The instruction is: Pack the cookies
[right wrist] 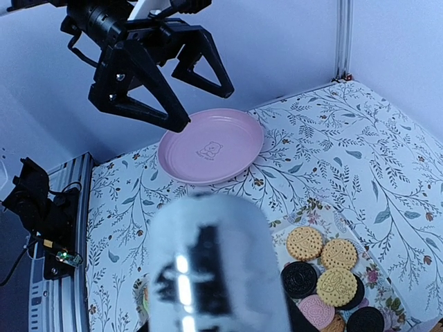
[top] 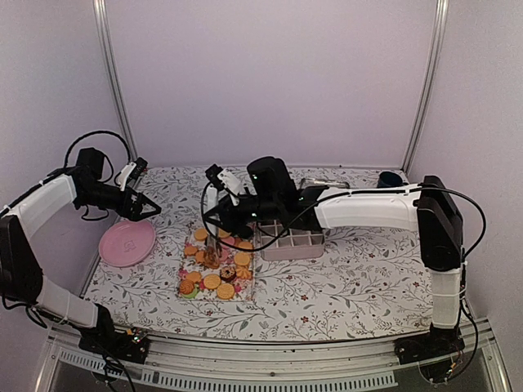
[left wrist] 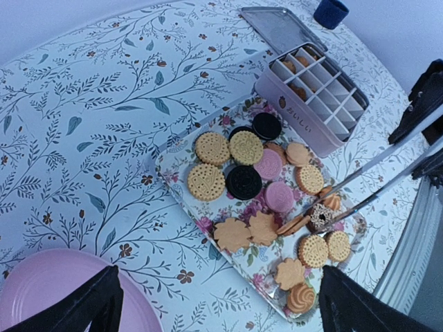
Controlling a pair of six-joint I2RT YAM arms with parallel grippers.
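Long metal tongs stand in my right gripper, whose fingers are open; its fingers' hold is hidden by the tongs' shiny end in the right wrist view. Their tips reach down to the patterned tray, close to tilted brown cookies and a dark ring cookie. Round, pink, black and flower-shaped cookies cover the tray. Beside it is a pink divided box with some cookies in its compartments. My left gripper hangs open and empty above the pink plate.
A flat lid-like tray lies behind the box, and a dark cup stands at the back right. The table's front right is clear. My right arm stretches over the box in the top view.
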